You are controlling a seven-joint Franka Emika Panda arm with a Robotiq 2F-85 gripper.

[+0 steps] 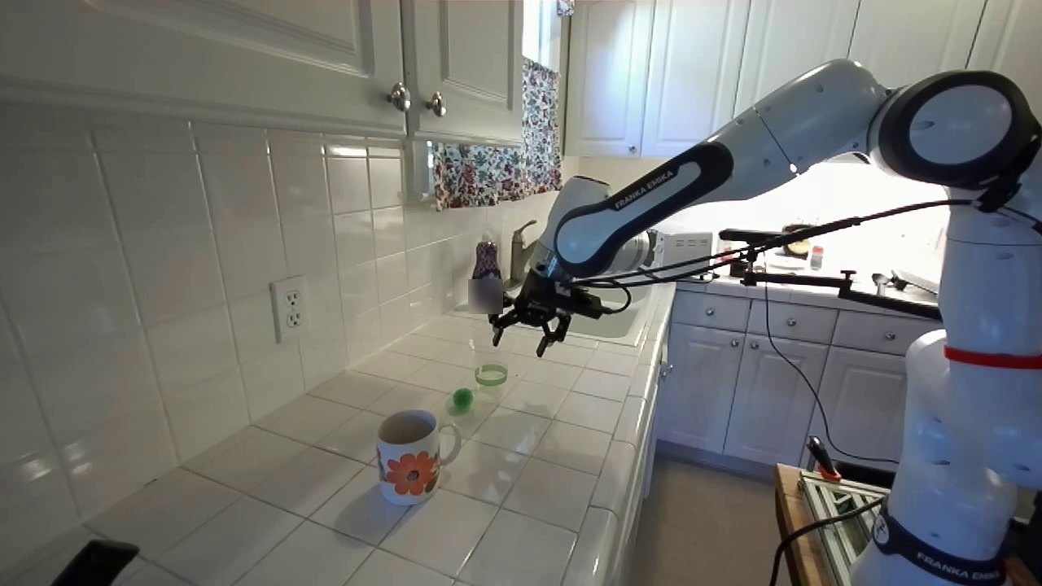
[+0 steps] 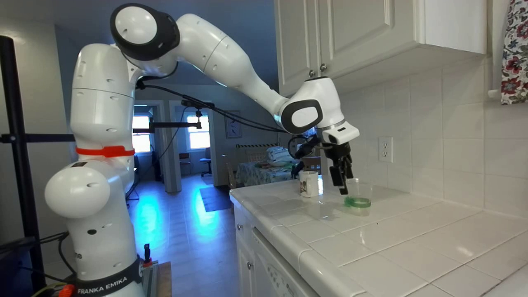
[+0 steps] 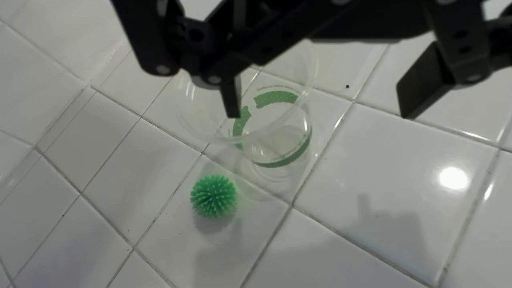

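My gripper is open and empty, held above the tiled counter. Below it a clear plastic cup [image 3: 286, 153] with a green band stands upright; in the wrist view one finger [image 3: 231, 98] overlaps the cup's mouth, while the other finger [image 3: 425, 84] is off to its right. Whether the finger touches the rim, I cannot tell. A spiky green ball [image 3: 213, 196] rests on the tiles beside the cup, outside it. Nearer to the camera in exterior view 1 is a white mug [image 1: 407, 457] with an orange flower, its handle pointing right.
The tiled wall with an outlet [image 1: 289, 308] runs along one side of the counter. A sink faucet [image 1: 520, 249] and a purple bottle [image 1: 486, 264] stand farther back. Bare tiles [image 2: 396, 247] spread out in front of the cup in exterior view 2.
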